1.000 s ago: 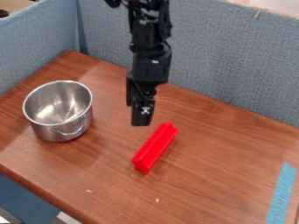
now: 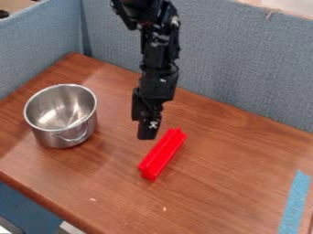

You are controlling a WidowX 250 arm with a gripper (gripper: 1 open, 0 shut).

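My black gripper (image 2: 145,124) hangs over the middle of the wooden table (image 2: 214,201), fingers pointing down, just above and to the left of a red bar-shaped block (image 2: 162,154). Whether its fingers are apart is hard to tell at this size. A shiny steel pot (image 2: 60,116) stands at the left, its inside appearing empty from here.
A light blue strip (image 2: 294,201) lies at the right edge of the table. Padded grey-blue walls (image 2: 232,64) close off the back and left. The right half of the table is mostly clear.
The arm has shifted slightly, with the gripper tip moving a little down in the view over the last second. The pot and red block have not moved.
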